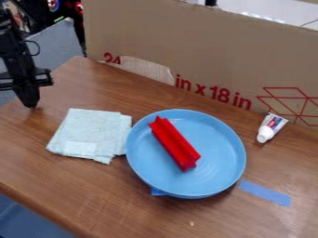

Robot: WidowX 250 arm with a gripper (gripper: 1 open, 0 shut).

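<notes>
The black gripper (30, 97) hangs at the left edge of the view, low over the wooden table, left of a folded pale cloth (87, 132); whether its fingers are open or shut is unclear. A blue plate (221, 172) sits at the centre right with a red elongated object (174, 140) lying in it. A white toothpaste tube (270, 127) lies on the table right of the plate.
A large cardboard box wall (199, 46) stands along the back of the table. Strips of blue tape (265, 193) are stuck beside and under the plate. Bare wood (74, 195) shows at the front left.
</notes>
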